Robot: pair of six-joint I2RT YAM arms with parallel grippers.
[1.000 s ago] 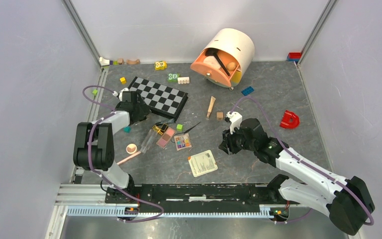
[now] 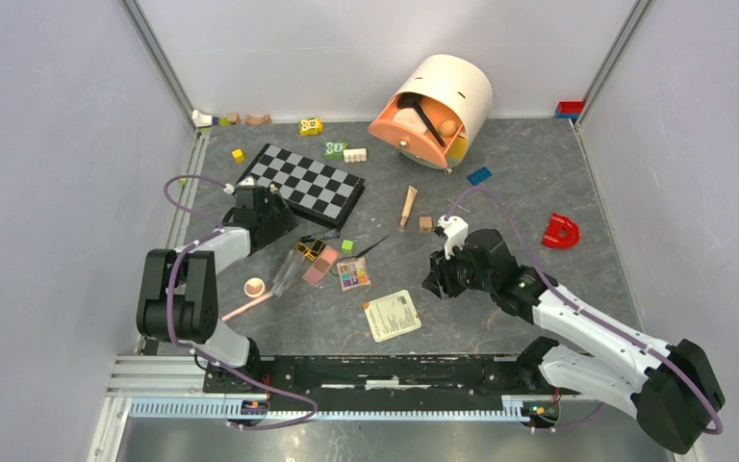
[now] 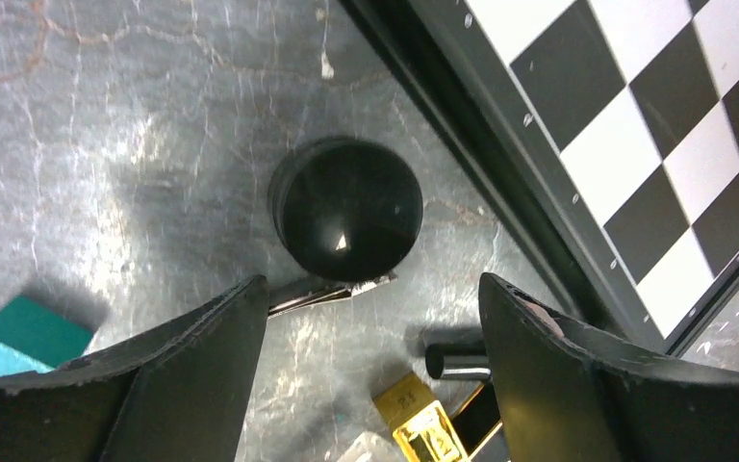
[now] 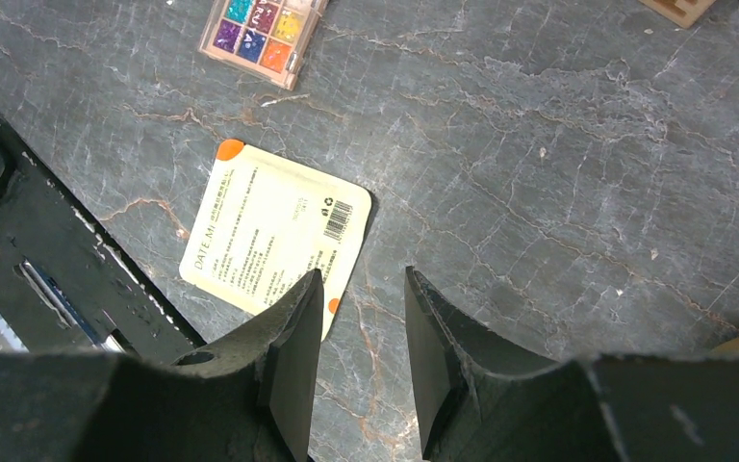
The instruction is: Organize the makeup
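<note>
In the left wrist view a round black compact-like piece [image 3: 348, 210] lies on the table, beyond the fingertips and apart from them. My left gripper is open with nothing between its fingers. By its right finger lie a small black cylinder [image 3: 457, 361] and a gold-and-black item [image 3: 428, 423]. My right gripper stands part open and empty, near a cream printed card [image 4: 274, 226]. A colourful eyeshadow palette [image 2: 353, 273], a pink palette [image 2: 321, 266], a clear tube [image 2: 288, 273] and a tan tube [image 2: 408, 207] lie on the table. The cream makeup bag [image 2: 457, 91], with a black brush inside, stands open at the back.
The checkered box [image 2: 310, 183] borders the left gripper's area, and a teal block [image 3: 24, 337] lies nearby. Toy blocks [image 2: 337, 149] sit at the back. A red piece [image 2: 560, 231] lies at the right, with bare table around it.
My left gripper has shifted slightly toward the front, now covering the teal block from above. The right arm and the other items look unmoved.
</note>
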